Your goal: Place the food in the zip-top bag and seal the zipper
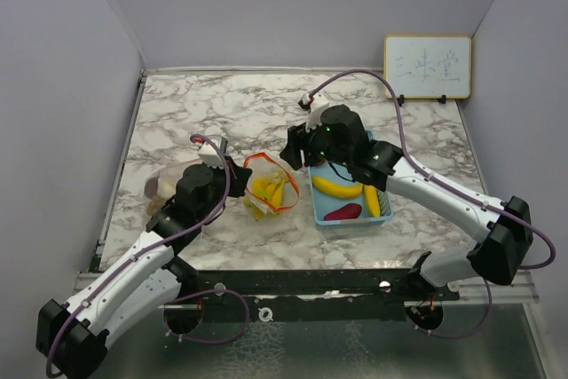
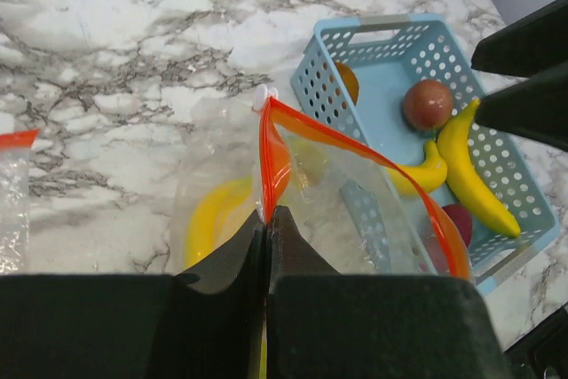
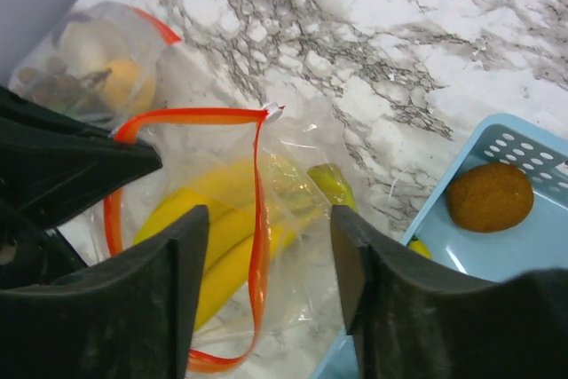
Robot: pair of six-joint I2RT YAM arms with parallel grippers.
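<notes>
My left gripper (image 1: 235, 175) is shut on the rim of the clear zip top bag (image 1: 271, 185), whose orange zipper strip rises from its fingertips in the left wrist view. Yellow bananas (image 3: 222, 228) and a greenish item (image 3: 330, 185) lie inside the bag, which gapes. My right gripper hangs over the bag's right side with its fingers apart and nothing seen between them but the bag below.
The blue basket (image 1: 351, 222) on the right holds bananas (image 1: 333, 186), a red item (image 1: 344, 212) and round brown produce (image 3: 488, 197). Another filled bag (image 3: 93, 64) lies at the left. The whiteboard (image 1: 426, 67) stands back right.
</notes>
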